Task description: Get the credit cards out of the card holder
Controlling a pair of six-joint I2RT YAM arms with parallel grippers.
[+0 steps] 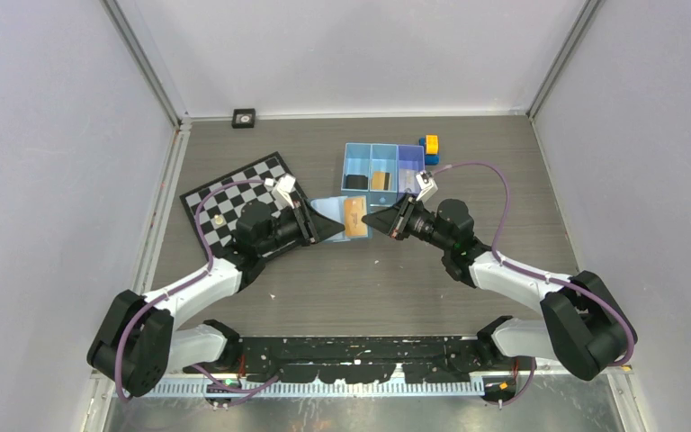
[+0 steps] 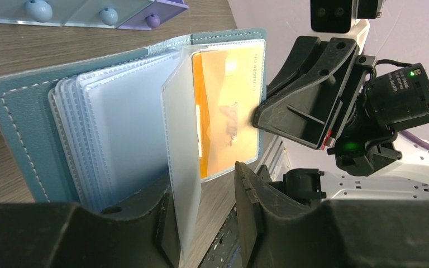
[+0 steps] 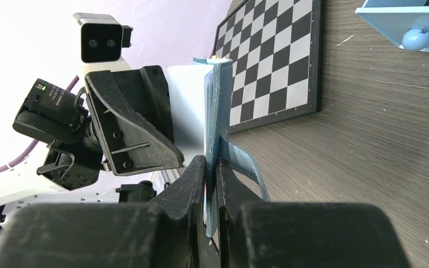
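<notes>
An open teal card holder with clear sleeves and an orange card hangs between the arms. In the top view my right gripper grips its right end; the right wrist view shows it shut on the holder's edge. My left gripper is at the sleeves, part open, with a translucent sleeve standing up between its fingers.
Behind the holder sits an organizer with blue and purple compartments, and a yellow-blue object beside it. A chessboard lies at the left. The front table area is clear.
</notes>
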